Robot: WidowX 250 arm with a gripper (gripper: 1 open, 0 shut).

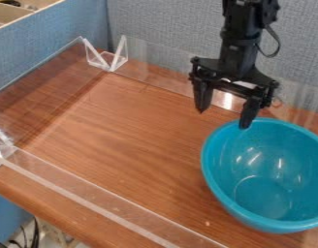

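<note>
My black gripper (225,109) hangs above the back rim of a large teal bowl (263,178) at the right of the camera view. Its two fingers are spread apart, open, and nothing shows between them. The bowl stands on the wooden table and looks empty.
The wooden table (110,131) is clear on the left and middle. Clear plastic edging runs along its sides, with white corner brackets at the back left and left. A grey padded wall stands behind, and a wooden box sits at the top left.
</note>
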